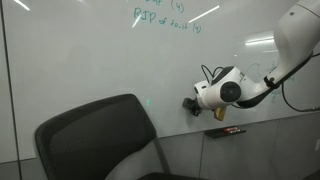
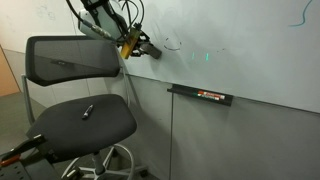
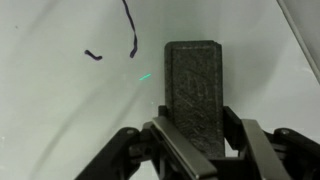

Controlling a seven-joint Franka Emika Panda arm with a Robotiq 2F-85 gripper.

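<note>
In the wrist view a dark, worn block that looks like a whiteboard eraser (image 3: 193,90) sits between the fingers of my gripper, which is shut on it. The eraser is close to the whiteboard (image 3: 60,110); whether it touches the surface I cannot tell. Purple strokes (image 3: 132,35) and a small green mark (image 3: 145,77) show on the board to the left of the eraser. From the side, the gripper (image 1: 191,106) is at the lower part of the board, right of the chair. In exterior view 2 the eraser (image 2: 150,50) shows beside the board.
A black office chair (image 1: 95,140) stands in front of the board, with a dark marker-like object (image 2: 88,111) on its seat. A marker tray (image 2: 200,95) holding a red-and-white item (image 2: 212,95) runs below the board. Green writing (image 1: 168,20) is higher up.
</note>
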